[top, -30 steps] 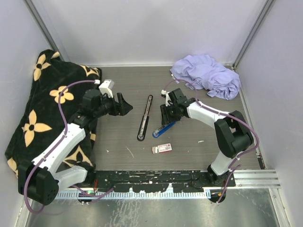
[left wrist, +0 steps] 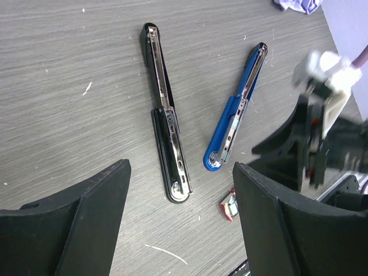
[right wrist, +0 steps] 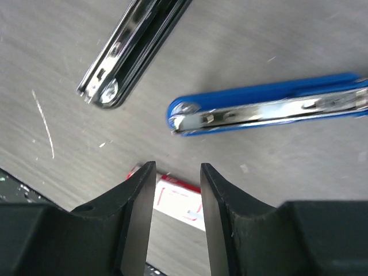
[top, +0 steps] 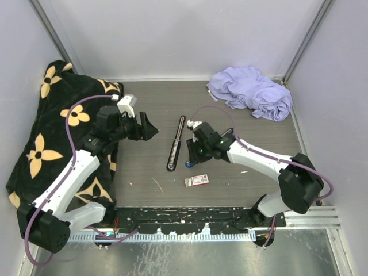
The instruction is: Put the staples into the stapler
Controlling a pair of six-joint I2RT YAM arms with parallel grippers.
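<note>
A long black stapler [left wrist: 171,152] lies open on the table, its metal rail showing. A blue stapler [right wrist: 259,118] lies to its right, partly hidden under the right arm in the top view. A red-and-white staple box [top: 196,180] lies nearer the front edge. My left gripper [top: 147,126] is open above the left part of the table, nothing between its fingers. My right gripper hangs above the staple box and beside the blue stapler, fingers parted, nothing seen held.
A dark flowered blanket [top: 43,144] covers the left side. A lilac cloth [top: 259,95] is bunched at the back right. The rest of the grey table [top: 144,172] is largely clear.
My right gripper has moved forward and slightly left from over the blue stapler toward the staple box. The left arm has shifted very slightly.
</note>
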